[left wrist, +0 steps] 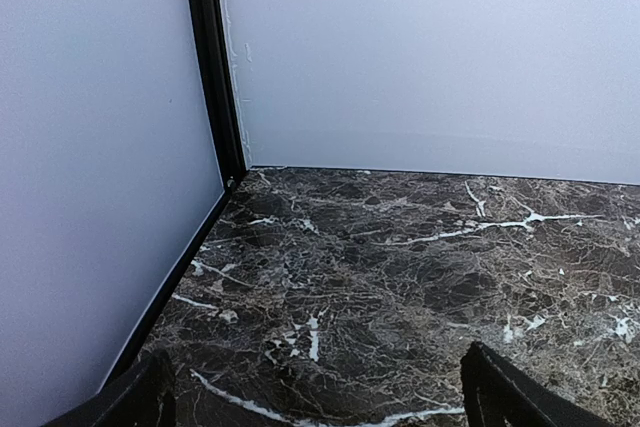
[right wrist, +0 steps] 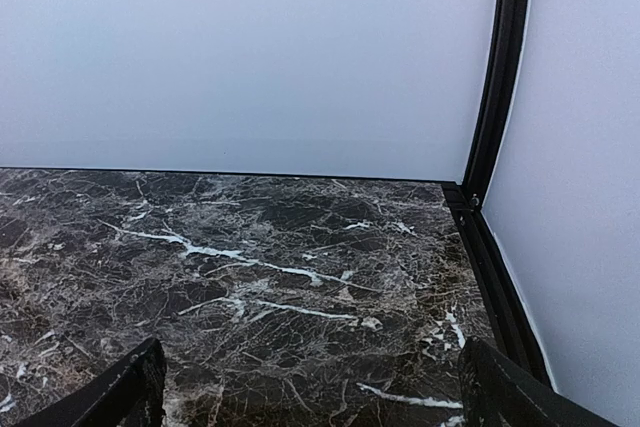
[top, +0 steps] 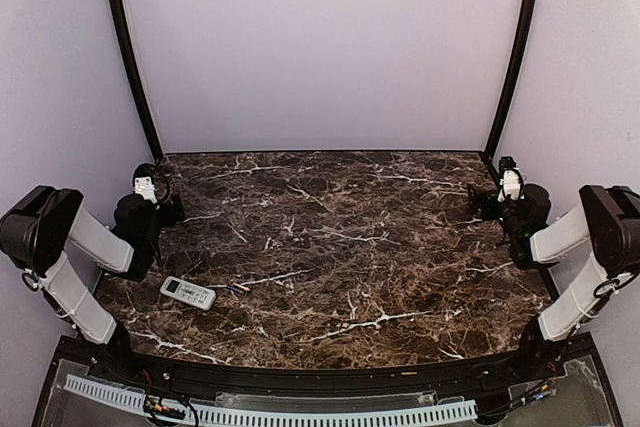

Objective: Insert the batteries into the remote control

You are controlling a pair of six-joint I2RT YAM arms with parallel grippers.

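A white remote control (top: 188,292) lies on the dark marble tabletop at the front left, its buttons and small dark display facing up. Just to its right are the small, thin batteries (top: 238,288), lying close together; their exact number is hard to make out. The remote's underside is hidden. My left gripper is open at the table's left side, beyond the remote, with only bare marble between its fingers. Over on the right side, my right gripper is likewise open and empty. Neither wrist view shows the remote or batteries.
Bare marble (top: 330,237) fills the middle and right of the table. Pale walls with black corner posts (left wrist: 215,67) close off the back and sides. A dark rail and a white slotted strip (top: 330,417) run along the front edge.
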